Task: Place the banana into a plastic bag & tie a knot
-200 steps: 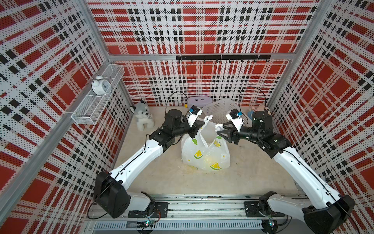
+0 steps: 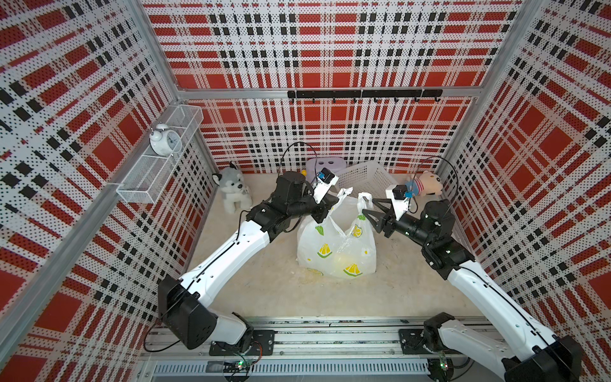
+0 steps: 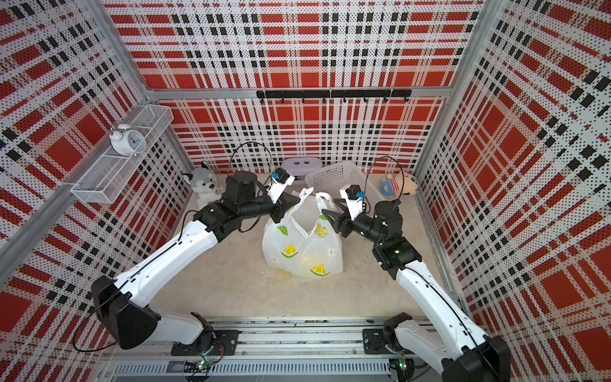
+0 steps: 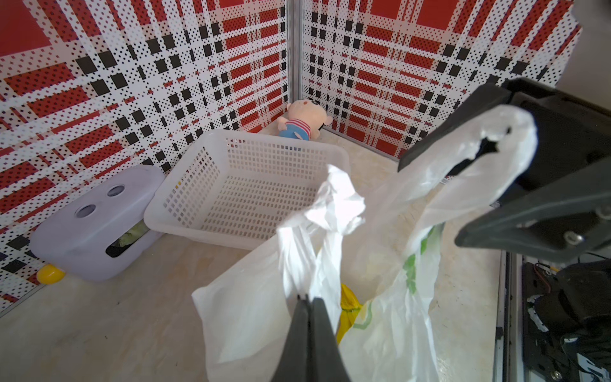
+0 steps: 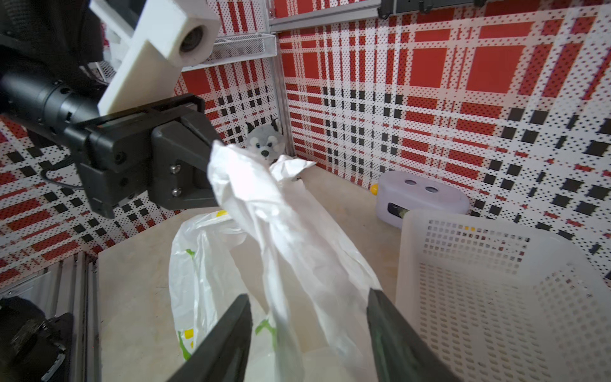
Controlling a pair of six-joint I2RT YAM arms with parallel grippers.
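Observation:
A white plastic bag (image 2: 337, 245) with lemon prints stands upright on the table, mouth up. My left gripper is shut on one bag handle (image 4: 318, 232), whose crumpled end sticks out past the fingertips. The other handle (image 5: 280, 210) rises as a loop between the parted fingers of my right gripper; its fingers are open around it, not closed on the plastic. No banana shows clearly. A yellow patch (image 4: 348, 310) appears at the bag in the left wrist view, but whether it is print or fruit I cannot tell.
Behind the bag stand a white basket (image 4: 254, 175) and a lilac box (image 4: 101, 216). A husky plush (image 2: 233, 184) sits back left, a pink doll (image 4: 304, 121) back right. The tabletop (image 2: 254, 286) in front is clear. The two grippers are close together.
The right gripper was at the handle a second ago, and is now a little further to the right, with its fingers around the handle. The left arm has barely shifted.

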